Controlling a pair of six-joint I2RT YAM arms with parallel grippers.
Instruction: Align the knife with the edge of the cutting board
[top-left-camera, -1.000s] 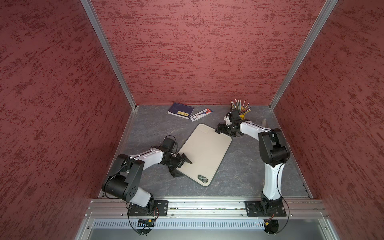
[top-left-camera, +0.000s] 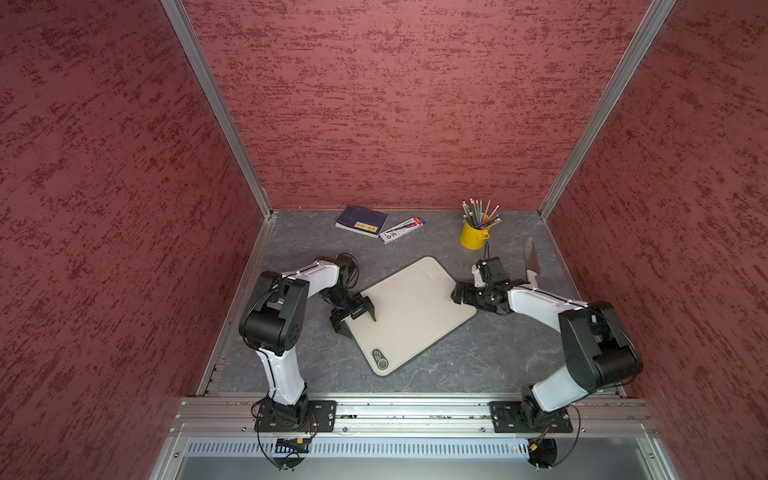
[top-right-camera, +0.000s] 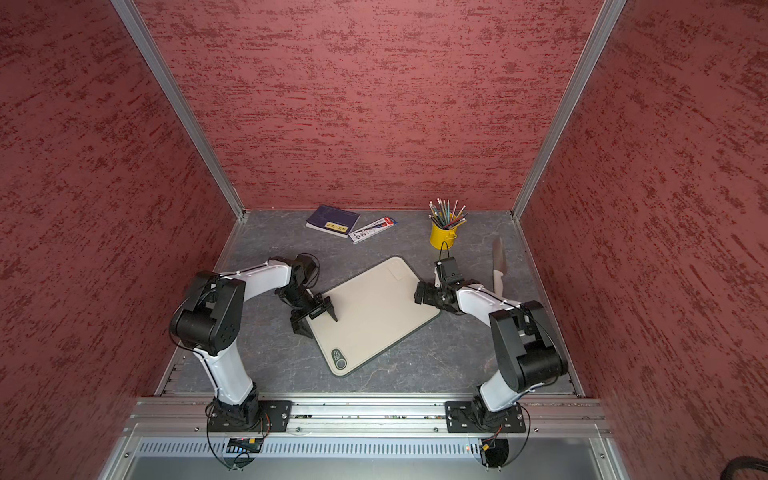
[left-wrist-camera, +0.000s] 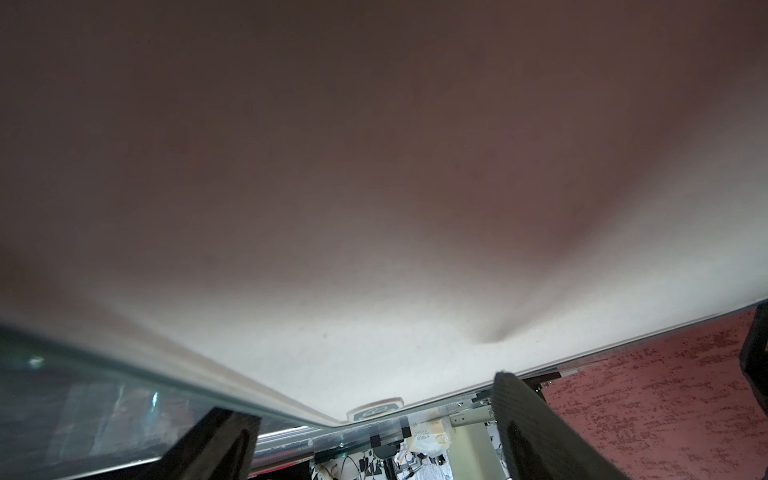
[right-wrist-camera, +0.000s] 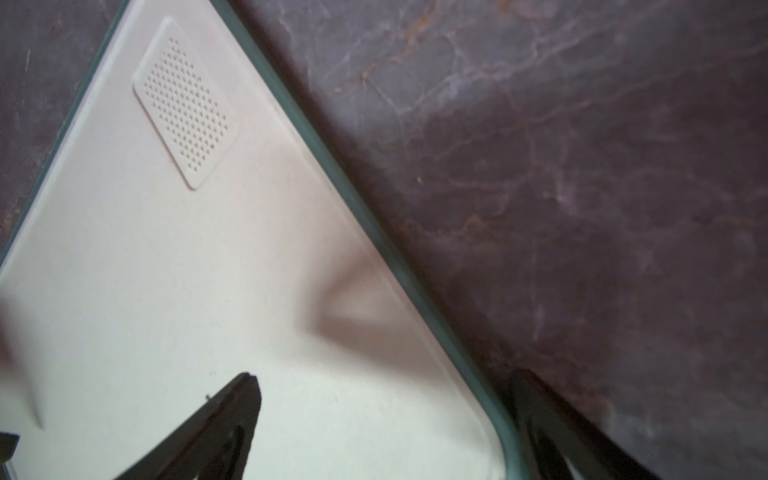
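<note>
The cream cutting board (top-left-camera: 408, 316) with a dark rim lies skewed mid-table. My left gripper (top-left-camera: 353, 318) is at its left edge, part open, fingers low at the board; in the left wrist view the pale surface fills most of the frame. My right gripper (top-left-camera: 461, 292) stands open at the board's right edge, and the right wrist view shows the rim between its spread fingers. The knife (top-right-camera: 498, 260), with a wide blade and light handle, lies at the right of the table, apart from the board, its handle partly behind my right arm.
A yellow cup of pencils (top-left-camera: 474, 236) stands at the back right. A dark notebook (top-left-camera: 358, 218) and a white pencil box (top-left-camera: 400, 230) lie at the back. Bare table shows in front of the board and at the far left.
The board has turned clockwise, its far end shifting right. My left gripper has moved back and left; my right gripper has moved toward the front and right, uncovering more of the cup.
</note>
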